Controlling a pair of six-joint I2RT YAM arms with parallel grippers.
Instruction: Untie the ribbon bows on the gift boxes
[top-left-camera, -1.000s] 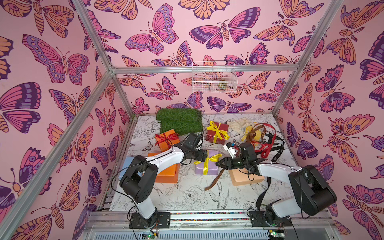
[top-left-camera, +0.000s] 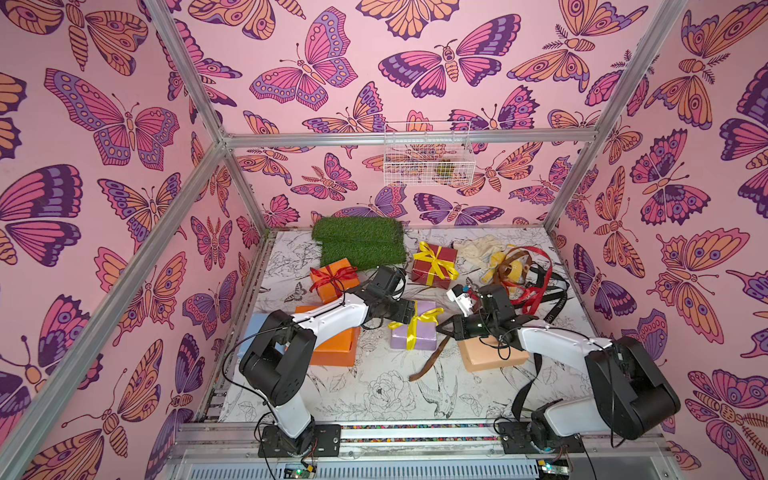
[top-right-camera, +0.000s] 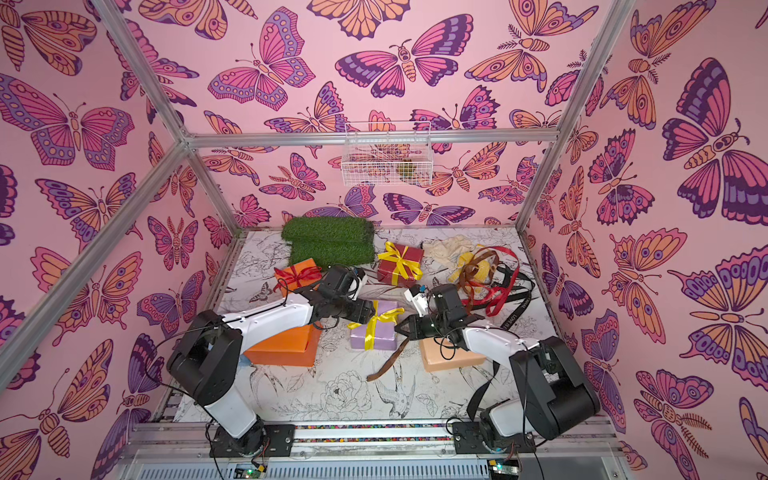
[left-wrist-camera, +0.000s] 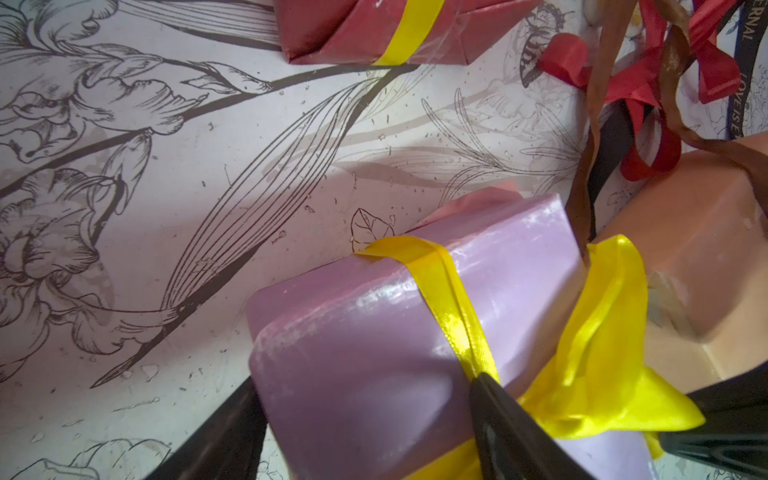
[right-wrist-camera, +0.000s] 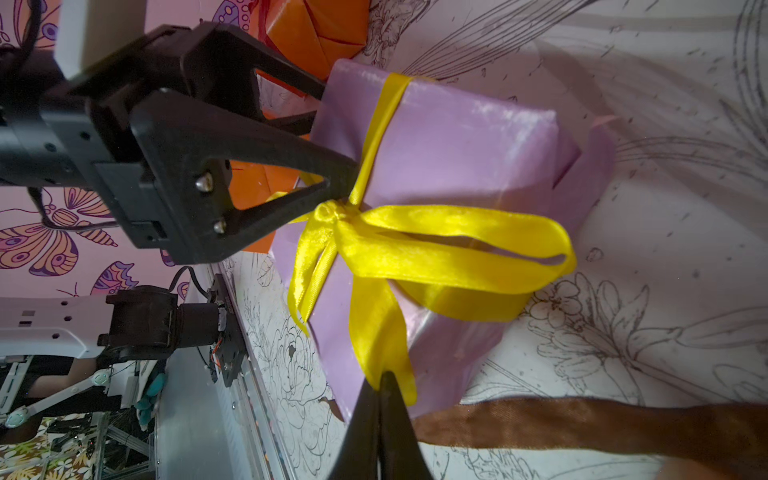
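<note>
A lilac gift box (top-left-camera: 412, 337) with a yellow ribbon bow (right-wrist-camera: 448, 256) sits centre table. My left gripper is open over it, one finger beside the ribbon near the knot. My right gripper is shut at the bow's hanging tail; whether any ribbon is between its tips is hard to tell. A dark red box (top-left-camera: 434, 272) with a yellow bow stands behind, and an orange box (top-left-camera: 328, 292) with a red bow at the back left.
Loose ribbons (top-left-camera: 540, 288) lie at the back right, beside a peach box (top-left-camera: 488, 360). An orange box (top-right-camera: 280, 348) is under the left arm; green turf (top-left-camera: 357, 240) lies at the back.
The right arm has shifted slightly, its elbow a little to the right compared with about a second ago. The left arm and boxes look unchanged.
</note>
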